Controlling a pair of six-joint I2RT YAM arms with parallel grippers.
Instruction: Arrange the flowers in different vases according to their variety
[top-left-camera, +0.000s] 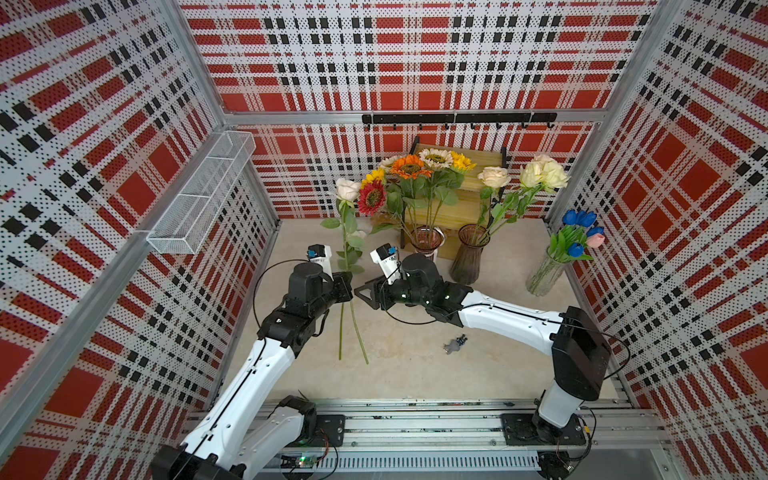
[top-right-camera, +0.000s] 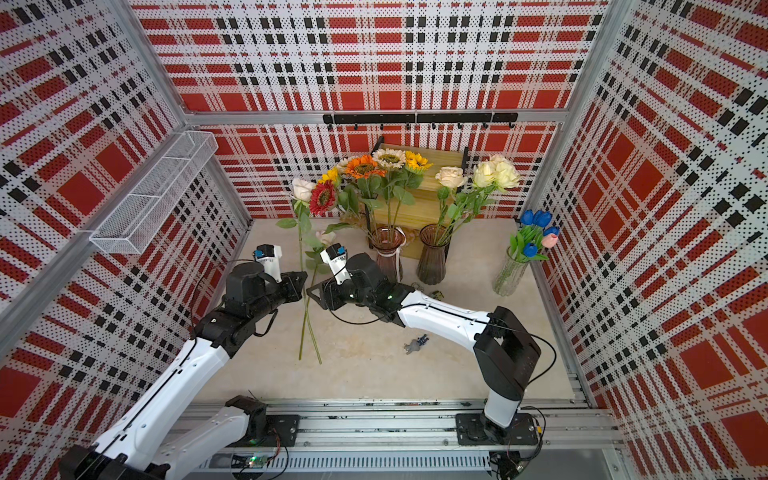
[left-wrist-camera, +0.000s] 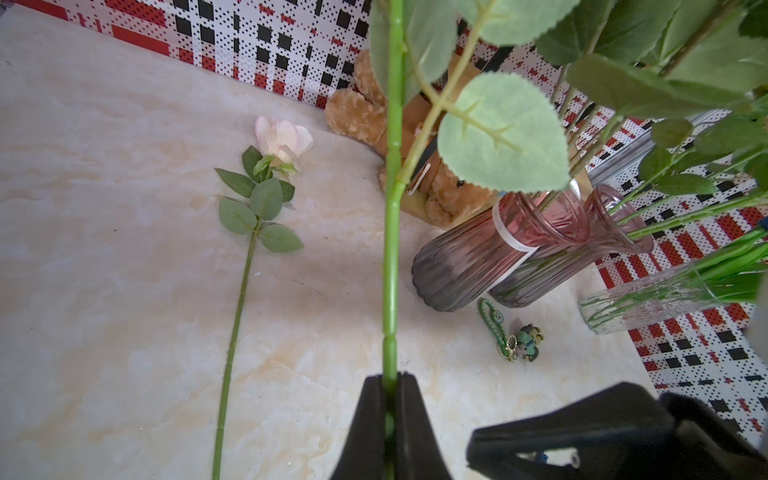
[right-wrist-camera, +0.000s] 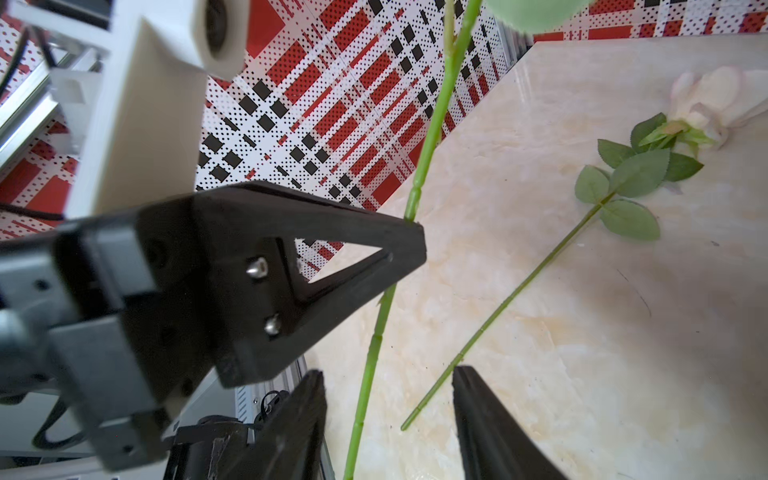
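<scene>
My left gripper is shut on the stem of an upright white rose (top-left-camera: 347, 189). My right gripper is part open beside that stem, with nothing clearly between its fingertips. A second pale rose (left-wrist-camera: 281, 140) lies on the table. At the back stand a vase (left-wrist-camera: 472, 264) of sunflowers (top-left-camera: 409, 166), a vase (top-left-camera: 465, 260) of cream roses (top-left-camera: 543, 172), and a clear vase (top-left-camera: 544, 276) of blue and pink tulips (top-left-camera: 574, 232).
A wooden rack (top-left-camera: 461, 200) stands behind the vases. Small keychains (top-right-camera: 416, 344) lie on the table. A wire basket (top-left-camera: 196, 200) hangs on the left wall. The front middle of the table (top-left-camera: 408, 368) is mostly clear.
</scene>
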